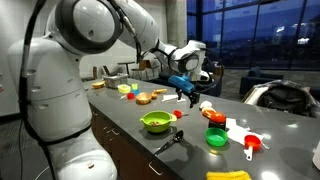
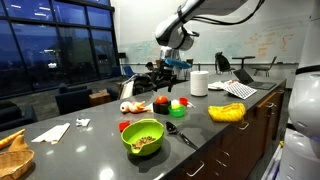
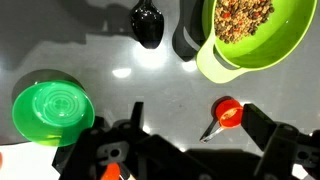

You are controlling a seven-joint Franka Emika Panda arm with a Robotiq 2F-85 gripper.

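Note:
My gripper stands open above the table, with nothing between its fingers. In the wrist view a bright green bowl (image 3: 285,48) holding small brown pieces is at the upper right, and the black ladle (image 3: 148,24) is at the top. A smaller green bowl (image 3: 52,112) lies at the left. Near the right finger in the picture is a small red cup (image 3: 229,111). From the first exterior view, the gripper (image 1: 190,96) hangs well above the table, beyond the large green bowl (image 1: 157,123).
A dark pot with red and orange things (image 1: 214,120) stands beyond the small green bowl. A red-handled cup (image 1: 252,142) and a yellow cloth (image 2: 227,113) lie on the table. A person (image 1: 192,58) is behind the table.

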